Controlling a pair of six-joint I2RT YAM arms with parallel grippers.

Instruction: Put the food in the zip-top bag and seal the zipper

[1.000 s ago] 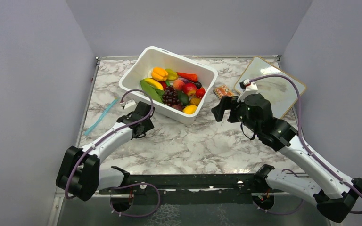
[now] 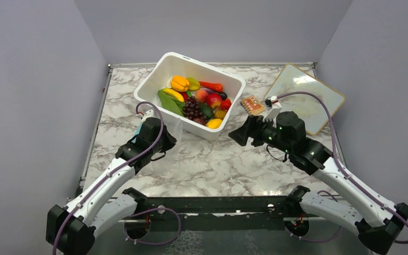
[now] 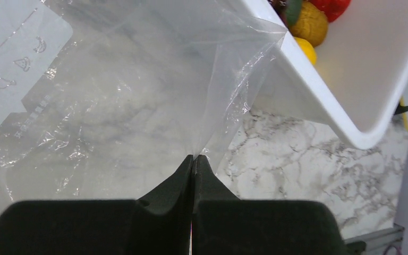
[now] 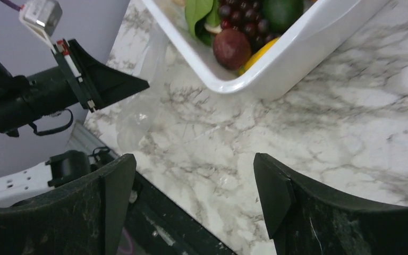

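The clear zip top bag (image 3: 111, 95) rises beside the bin's near-left side, pinched in my left gripper, whose fingertips are shut on it. In the top view the bag (image 2: 163, 159) is mostly see-through, partly behind that arm. The white bin (image 2: 154, 79) holds the food: a bunch of grapes (image 2: 192, 109), a carrot (image 2: 211, 85), an apple (image 2: 213, 101), yellow and green items and several others. My right gripper hangs open, right of and in front of the bin, with nothing between its fingers.
An orange booklet (image 2: 252, 105) lies right of the bin, and a white board (image 2: 311, 98) is at the back right. The marble table (image 2: 228, 170) is bare in the front middle and right.
My left gripper has risen and shifted to the right, drawing the bag along, its blue strip now mostly behind the arm. My right gripper has moved left and forward.
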